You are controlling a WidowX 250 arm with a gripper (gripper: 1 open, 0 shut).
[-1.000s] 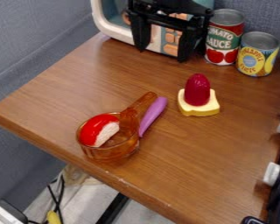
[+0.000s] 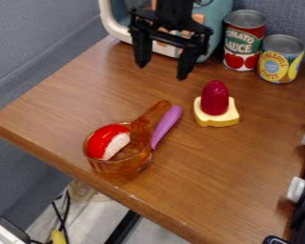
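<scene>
My black gripper (image 2: 164, 46) hangs open at the back centre, in front of a pale teal appliance, with nothing seen between its fingers. An amber see-through pot (image 2: 117, 164) with a handle sits at the front left, holding a red and white item (image 2: 110, 140). A purple object (image 2: 166, 123) lies beside it. To the right, a red rounded object (image 2: 213, 95) stands on a yellow slice-like block (image 2: 219, 116).
A tomato can (image 2: 242, 43) and a yellow can (image 2: 280, 61) stand at the back right. A dark appliance with white knobs (image 2: 297, 191) borders the right. The left of the table (image 2: 66, 105) is otherwise clear.
My gripper has moved slightly, downward and to the left in the view, over the last second. The objects on the table have not moved.
</scene>
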